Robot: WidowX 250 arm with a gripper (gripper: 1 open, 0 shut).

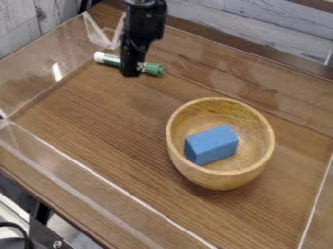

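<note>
My dark gripper (132,66) is at the top centre, just over a green-and-white cylindrical item (111,58) lying on the wooden table at the back left. Its fingers look close together; whether anything is between them is hard to see at this size.
A round wooden bowl (251,125) with a blue block (211,143) in it sits at the right. The middle and front left of the wooden table (92,136) are clear. A pale rim runs along the left edge.
</note>
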